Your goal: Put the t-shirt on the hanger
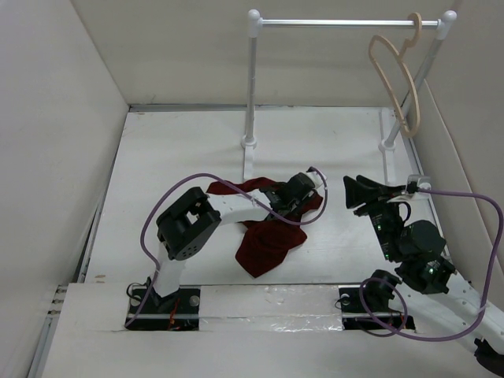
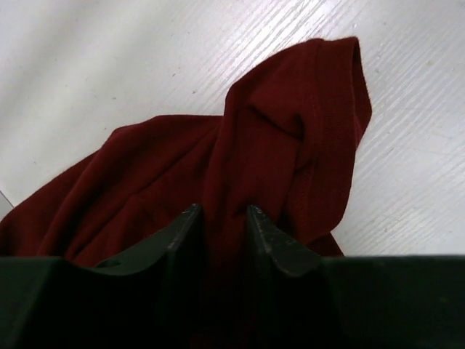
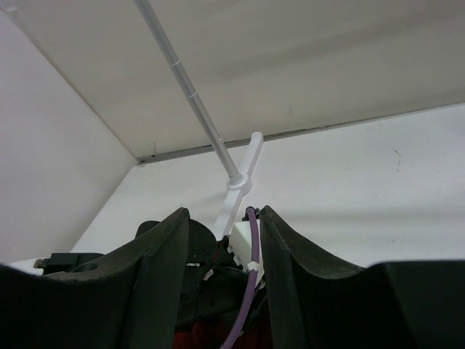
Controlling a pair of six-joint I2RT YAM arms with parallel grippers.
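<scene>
The dark red t-shirt [image 1: 268,244] lies crumpled on the white floor, filling much of the left wrist view [image 2: 320,131]. My left gripper is down at the shirt's upper right part, fingertips on the fabric and a little apart; whether cloth is pinched between them is unclear. In the top view the left arm covers part of the shirt. My right gripper [image 1: 358,189] hangs open to the right of the shirt, nothing between its fingers. The wooden hanger [image 1: 374,51] hangs at the right end of the rack's rail [image 1: 331,23].
The rack's posts [image 1: 250,94] stand on white feet at the back. Walls close in at left, back and right. Floor at the back left is clear. A purple cable runs along each arm.
</scene>
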